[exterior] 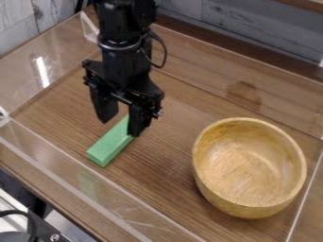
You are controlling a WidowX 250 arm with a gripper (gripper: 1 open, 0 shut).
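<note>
My black gripper (123,113) hangs over the upper part of a green bar (110,149), which lies diagonally on the wooden table, left of centre. Its two fingers point down and stand apart. Whether anything is between them I cannot tell; the far end of the bar is partly behind the gripper.
A large yellow bowl (248,185) stands at the right front. The back and left of the wooden table are clear. White panelled edges border the table at the left and back right.
</note>
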